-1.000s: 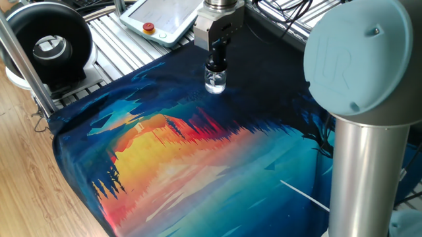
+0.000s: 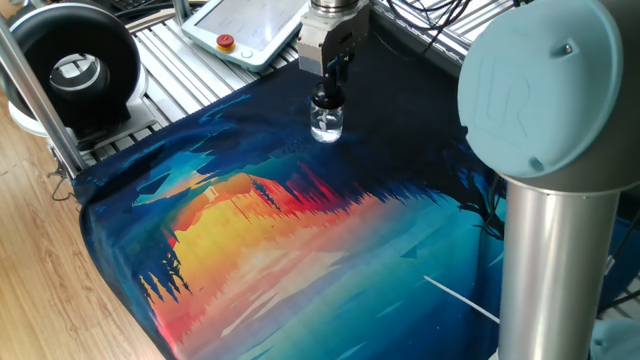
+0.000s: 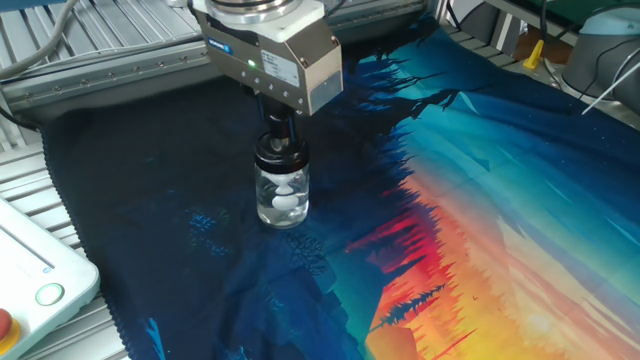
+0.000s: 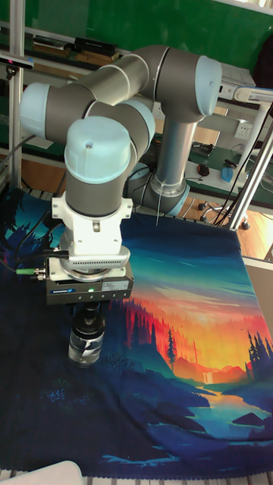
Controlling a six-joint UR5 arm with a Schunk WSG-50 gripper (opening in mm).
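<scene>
A clear glass jar (image 3: 283, 200) with a black lid (image 3: 281, 153) stands upright on the dark part of the printed cloth. Clear liquid and something whitish show inside it. My gripper (image 3: 279, 136) points straight down over the jar, its dark fingers reaching the lid. Black fingers against a black lid hide whether the fingers are closed on it. In exterior view 1 the jar (image 2: 326, 125) sits right below the gripper (image 2: 328, 92); in exterior view 3 the jar (image 4: 85, 352) is likewise under the gripper's body.
The cloth (image 2: 300, 270) with its sunset landscape is otherwise clear. A tablet-like panel (image 2: 250, 22) with a red button (image 2: 226, 43) lies beyond the cloth's edge. A black round device (image 2: 75, 75) stands at the left. Cables (image 2: 430, 12) run behind the gripper.
My gripper's body has turned and shifted very slightly to the right above the jar. The jar stays in the same place.
</scene>
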